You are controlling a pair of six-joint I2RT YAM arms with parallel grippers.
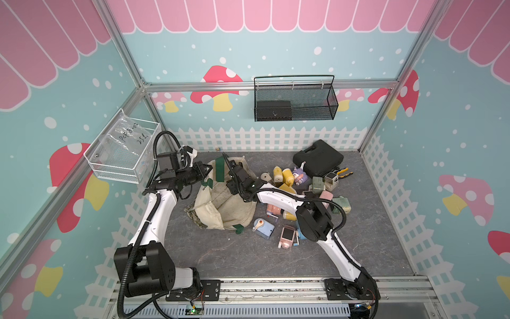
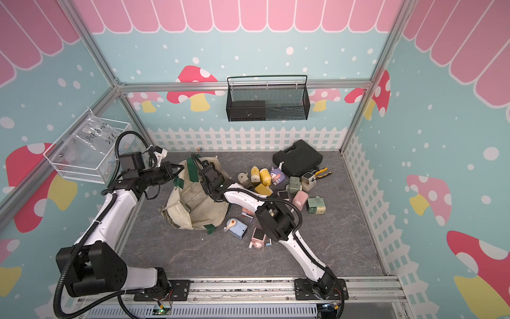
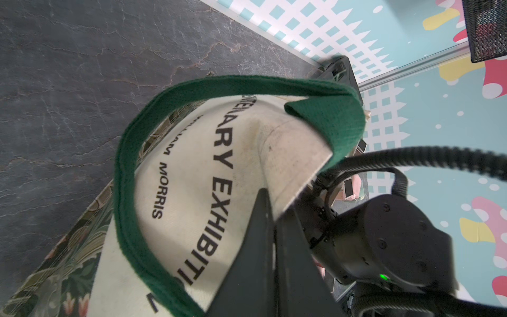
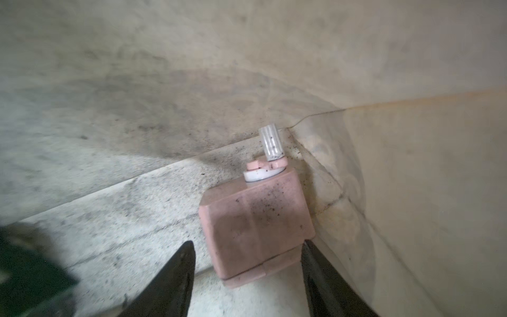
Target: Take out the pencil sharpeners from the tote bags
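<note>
The beige tote bag with green straps lies open on the floor at centre left. My left gripper is shut on the bag's rim cloth, which runs in between its fingertips. My right gripper is inside the bag, pointing down, its fingers wide apart. In the right wrist view a pink pencil sharpener with a clear crank handle lies in the bag's bottom corner, just ahead of the open fingers and not held. From above, the right arm hides it. Several sharpeners lie outside, such as a blue one and a pink one.
More sharpeners, yellow and green, crowd the floor right of the bag, partly under my right arm. A black case lies behind them. Bare floor shows at the front and far right.
</note>
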